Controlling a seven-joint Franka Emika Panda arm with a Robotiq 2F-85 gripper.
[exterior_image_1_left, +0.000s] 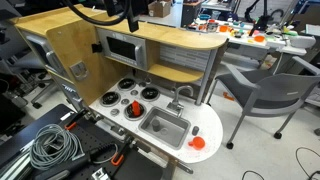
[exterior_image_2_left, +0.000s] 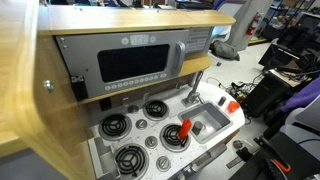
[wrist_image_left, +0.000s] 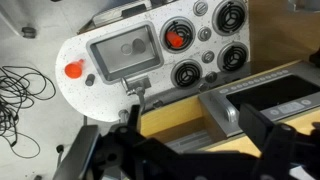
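Note:
My gripper shows as dark parts along the bottom of the wrist view, high above the toy kitchen counter. How its fingers stand is unclear. In exterior view 1 the black arm (exterior_image_1_left: 105, 20) reaches in at the top, well clear of the counter. A red-orange object (exterior_image_2_left: 185, 128) stands at a burner near the sink. A small grey object (wrist_image_left: 138, 45) is at the sink (wrist_image_left: 105, 52), by its end nearest the burners. Past the sink's other end sits an orange round object (exterior_image_1_left: 196, 130). Nothing on the counter touches my gripper.
A silver microwave (exterior_image_2_left: 135, 68) sits under the wooden shelf (exterior_image_1_left: 180, 36), behind the burners. The faucet (wrist_image_left: 140, 88) rises by the sink. Several other burners are bare. A grey chair (exterior_image_1_left: 262, 92) and coiled cables (exterior_image_1_left: 55, 148) lie outside the counter.

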